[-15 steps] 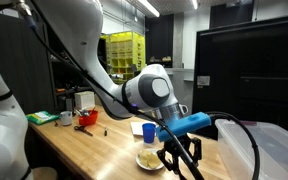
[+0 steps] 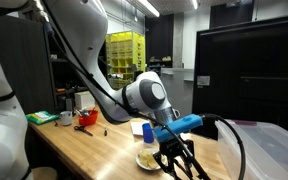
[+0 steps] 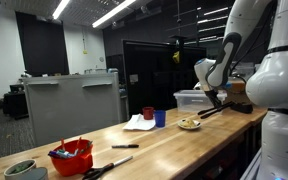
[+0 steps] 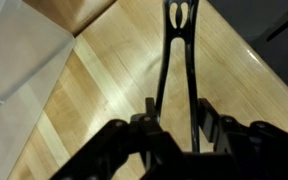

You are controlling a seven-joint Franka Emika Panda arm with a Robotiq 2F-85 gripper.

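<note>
A pair of black tongs (image 4: pixel 191 70) with slots near one end reaches up from between the fingers in the wrist view. My gripper is shut on the tongs' two arms, over bare wooden table (image 4: pixel 114 60). In exterior view 1 the gripper (image 2: pixel 174 152) hangs low at the table's near right, close to a white plate of yellowish food (image 2: pixel 147 160). Exterior view 2 has the plate (image 3: pixel 190 124) left of the dark tongs (image 3: pixel 210 112). Whether the tongs touch anything cannot be told.
Behind the plate stands a blue cup (image 2: pixel 148 132). A clear plastic bin (image 2: pixel 259 148) is on the right. Far left, a red basket (image 3: pixel 72 157) holds utensils, with scissors (image 3: pixel 106 168) beside it. Much of the table's middle is bare.
In exterior view 1 the arm's lower end, gripper and tongs have shifted slightly left, along with the hanging cable. The plate, cup and bin have stayed in place.
</note>
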